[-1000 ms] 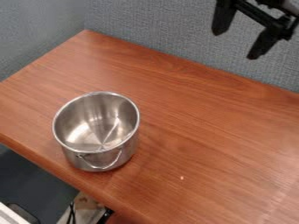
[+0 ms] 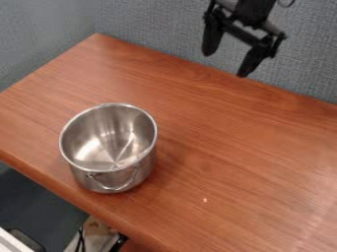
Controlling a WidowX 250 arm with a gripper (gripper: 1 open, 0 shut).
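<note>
A black gripper (image 2: 232, 55) hangs high over the back of the wooden table (image 2: 237, 157), open, with empty space between its fingers. A shiny steel pot (image 2: 108, 169) with a wire handle stands upright on the table at the front left, well apart from the gripper.
The rest of the tabletop is bare. A grey textured wall (image 2: 138, 22) runs along the back and left. The table's front left edge drops to a dark area, where a white object and some cables show at the bottom corner.
The gripper has moved left across the back of the view and now appears lower and smaller. The pot has not moved.
</note>
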